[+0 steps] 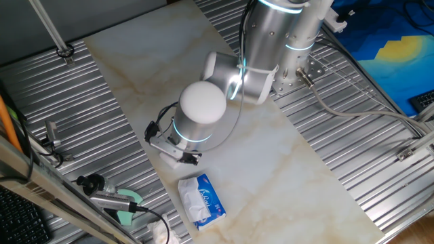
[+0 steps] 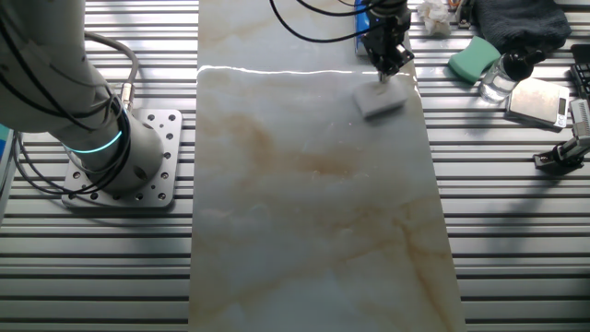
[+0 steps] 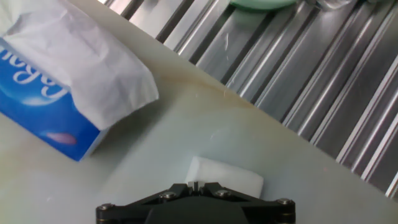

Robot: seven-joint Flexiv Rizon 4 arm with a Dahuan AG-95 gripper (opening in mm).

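Note:
A small white block [image 3: 231, 178] shows just beyond my gripper in the wrist view, its near edge at the fingertips. The fingers are closed together on that edge. In exterior view 2 the same white block [image 2: 380, 99] hangs slightly blurred under the fingertips of the gripper [image 2: 383, 77], near the right edge of the marbled board [image 2: 304, 212]. From exterior view 1, only part of the white block [image 1: 170, 163] shows beneath the arm's end. Whether it touches the board cannot be told.
A blue tissue pack [image 1: 213, 201] with a white tissue [image 3: 93, 68] sticking out lies on the board close to the gripper. Off the board's edge are a green object [image 2: 473, 59], a clear bottle [image 2: 502, 77] and a small scale [image 2: 538, 101]. Much of the board is bare.

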